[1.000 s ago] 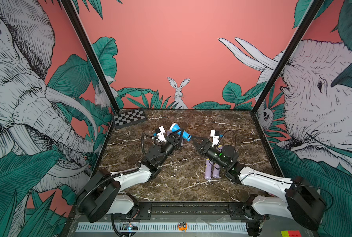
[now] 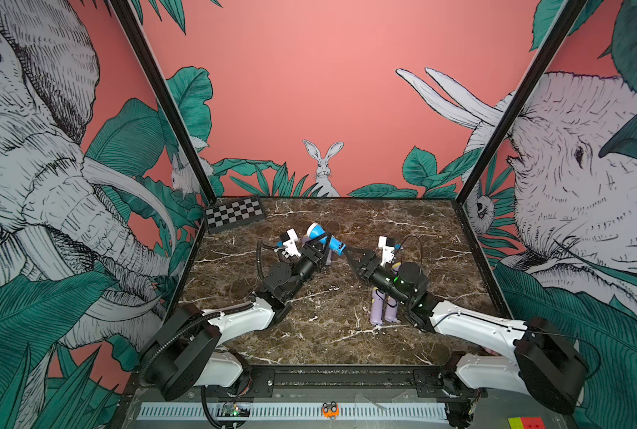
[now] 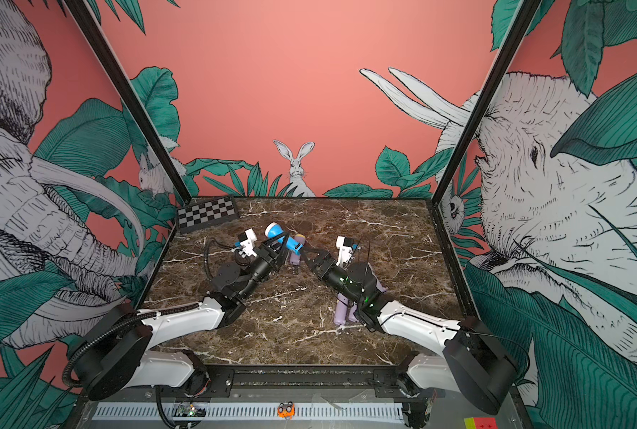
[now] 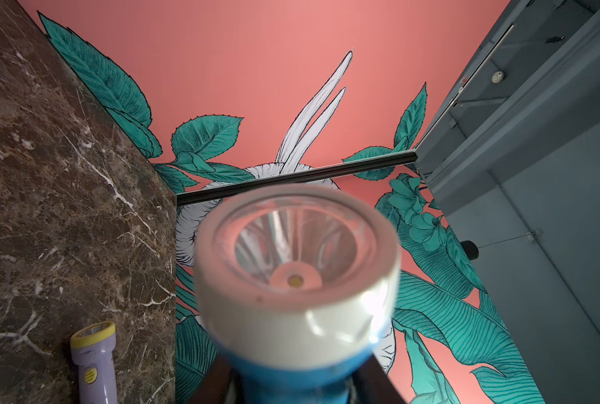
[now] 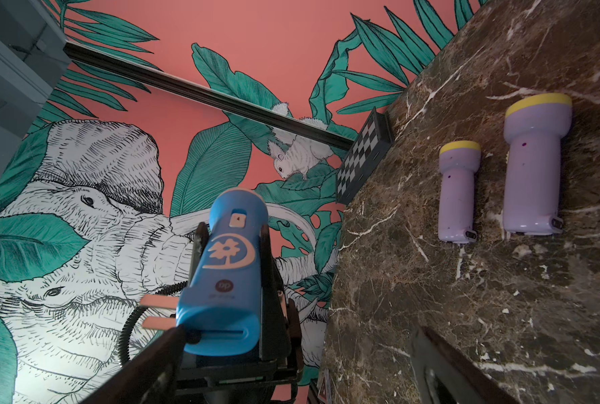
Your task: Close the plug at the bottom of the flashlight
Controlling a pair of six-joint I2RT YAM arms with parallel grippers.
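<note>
A blue flashlight (image 2: pixel 318 233) with a white head is held above the table by my left gripper (image 2: pixel 324 244), which is shut on its body. In the left wrist view the lens of the flashlight (image 4: pixel 293 323) faces the camera. The right wrist view shows the body of the flashlight (image 5: pixel 229 269) between the left fingers, its bottom end toward me, with a slot across it and a small dark spot at one corner. Whether the plug at the bottom of the flashlight is seated I cannot tell. My right gripper stands open at that bottom end, its fingers spread wide.
Lilac flashlights with yellow rims lie on the marble table: some (image 4: pixel 96 367) near the left gripper, and others under the right arm. A checkered board (image 2: pixel 234 213) sits at the back left corner. The front middle is clear.
My right arm has shifted very slightly to the left. The left arm and the blue flashlight have stayed in place.
</note>
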